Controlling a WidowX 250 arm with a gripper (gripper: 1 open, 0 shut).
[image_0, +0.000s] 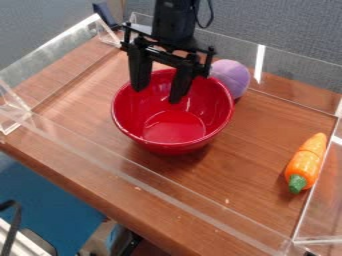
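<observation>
A red bowl (171, 125) sits in the middle of the wooden table. My black gripper (160, 83) hangs over the bowl's back half, its two fingers apart and pointing down, with nothing seen between them. A purple round object (230, 75) lies just behind the bowl at the right, partly hidden. An orange toy carrot (306, 160) with a green top lies at the right side of the table.
Clear low walls border the table (87, 180). The table is bare left of the bowl and between bowl and carrot. A grey padded wall stands behind; blue floor shows at lower left.
</observation>
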